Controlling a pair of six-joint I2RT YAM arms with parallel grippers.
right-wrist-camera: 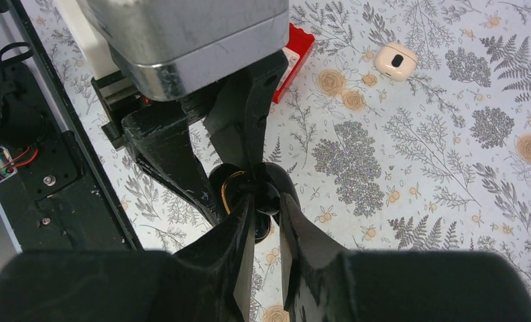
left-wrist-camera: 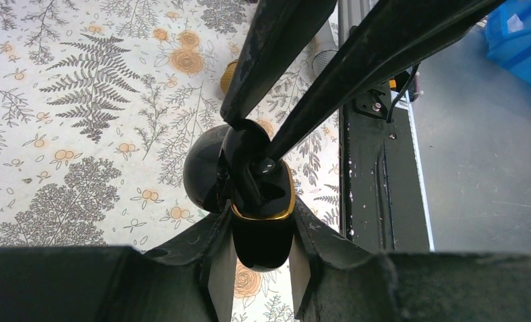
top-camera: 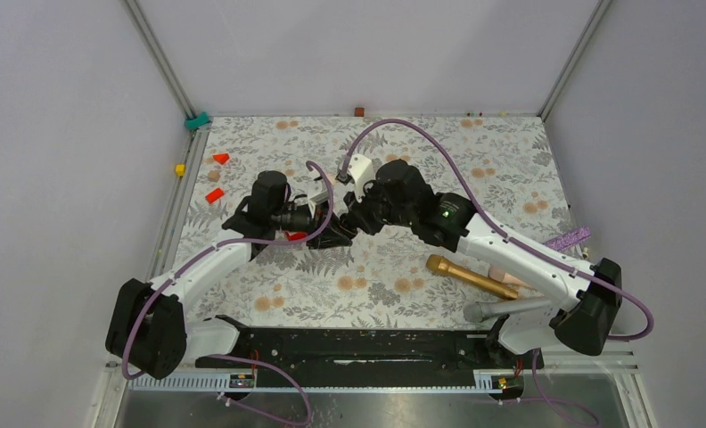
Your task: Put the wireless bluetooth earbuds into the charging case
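Both grippers meet above the mat's middle. My left gripper is shut on the black, gold-rimmed charging case (left-wrist-camera: 263, 241), whose rounded lid (left-wrist-camera: 199, 168) stands open to the side. A black earbud (left-wrist-camera: 239, 147) sits at the case's opening, its stem angled into it; how fully it is seated I cannot tell. The tips of my right gripper are shut on the earbud at the case, partly hidden in the right wrist view.
A cream case (right-wrist-camera: 395, 62) and a red box (right-wrist-camera: 296, 50) lie on the patterned mat (top-camera: 376, 294). Microphone-like tubes, one gold (top-camera: 470, 278), lie at the front right. Small red blocks (top-camera: 214, 195) lie at the left.
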